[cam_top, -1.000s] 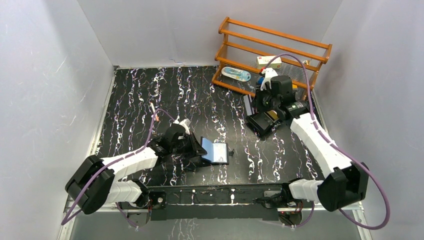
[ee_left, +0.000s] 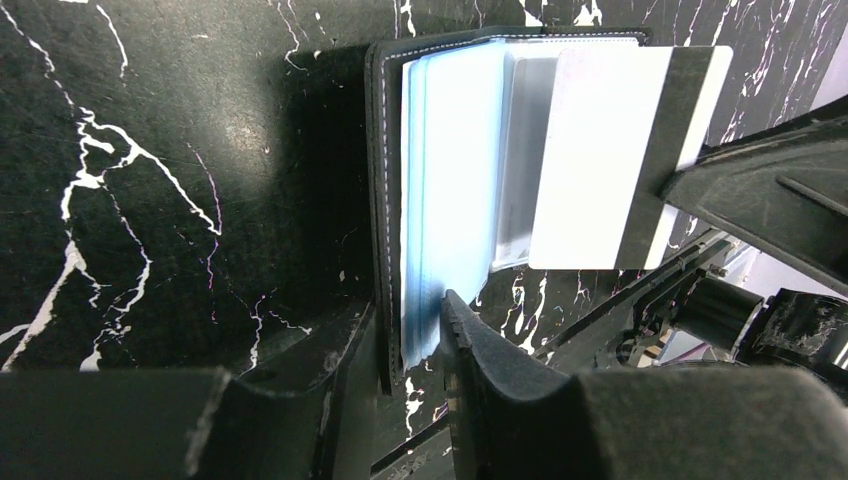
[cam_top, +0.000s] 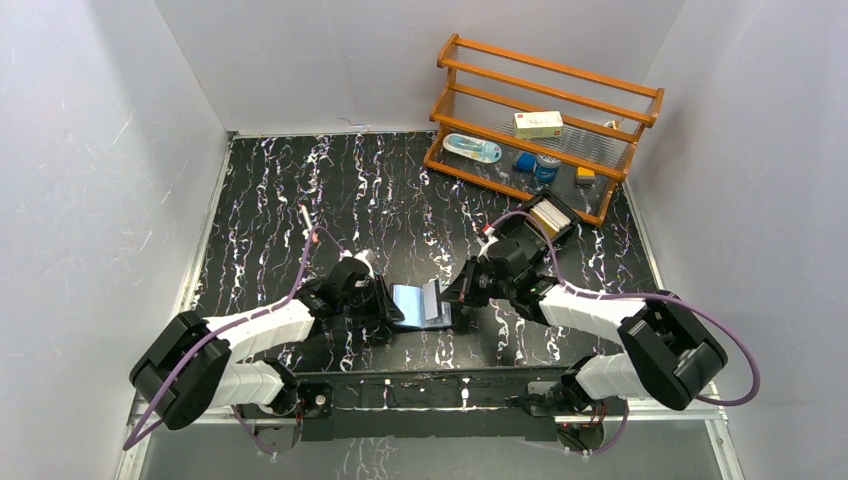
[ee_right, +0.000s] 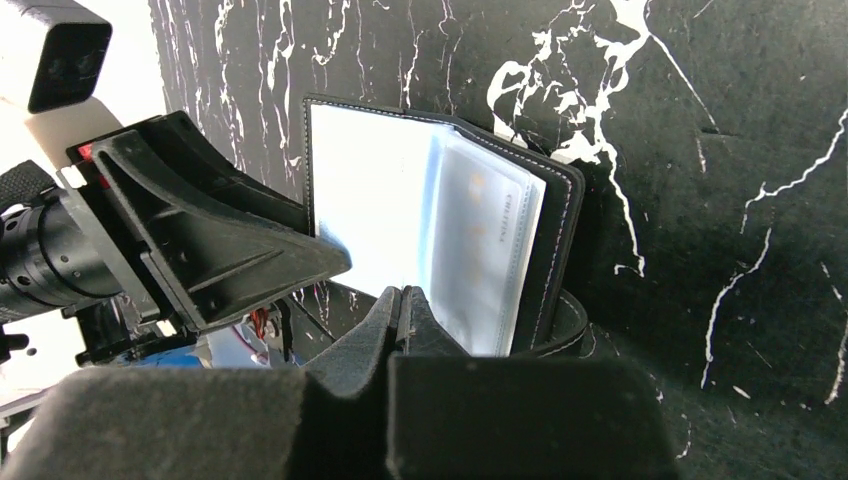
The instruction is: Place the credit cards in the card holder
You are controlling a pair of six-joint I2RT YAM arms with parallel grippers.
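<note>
The open card holder (cam_top: 408,305), black with stitched edges and clear blue-tinted sleeves (ee_left: 455,180), lies on the dark marble table. My left gripper is at the holder's near edge, around the sleeves' corner; whether it grips them is unclear. My right gripper is shut, holding a white card with a dark stripe (ee_left: 590,160) above the holder's right half, as the left wrist view shows. In the right wrist view the card is hard to make out edge-on.
A black box with cards (cam_top: 550,218) stands behind the right arm. A wooden rack (cam_top: 545,70) with small items stands at the back right. A small white-and-orange item lies on the table's left, and the middle back is clear.
The right arm has swung from the box by the rack to the holder, bringing the card. The left gripper has shifted slightly left and toward the table's front.
</note>
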